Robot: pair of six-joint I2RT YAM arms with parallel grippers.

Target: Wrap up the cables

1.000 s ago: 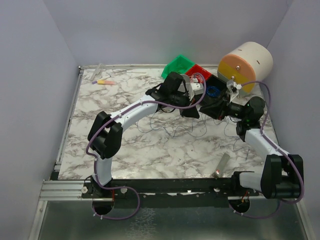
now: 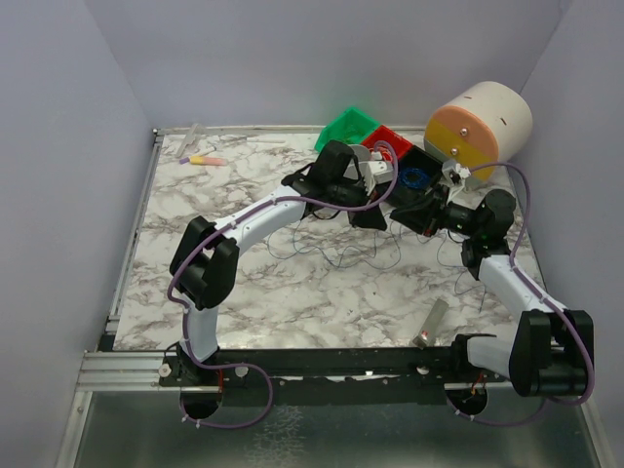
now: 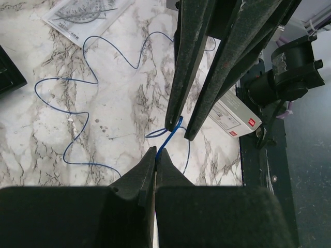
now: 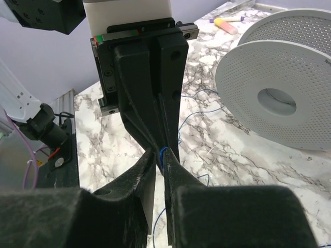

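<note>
A thin blue cable (image 3: 88,121) lies in loose bends over the marbled table, and in the top view it runs (image 2: 341,261) below the grippers. My left gripper is shut on a stretch of this cable, which rises from its fingertips. Facing it closely is my right gripper, its fingers slightly apart, with the cable's raised part at the gap between them. From the right wrist view, a short blue bit shows where the tips of my right gripper meet the left fingers (image 4: 170,103). Whether the right fingers touch the cable cannot be told.
Green (image 2: 343,128) and red (image 2: 395,139) bins stand at the back, beside a black bin holding a blue coil (image 2: 416,178). A cream cylinder (image 2: 492,117) is at back right. Grey perforated discs (image 4: 289,103) stand near the grippers. A small box (image 2: 431,322) lies at front right.
The right arm has shifted slightly, its upper part a little toward the front. My left arm stays nearly still, and the loose cable on the table looks almost the same.
</note>
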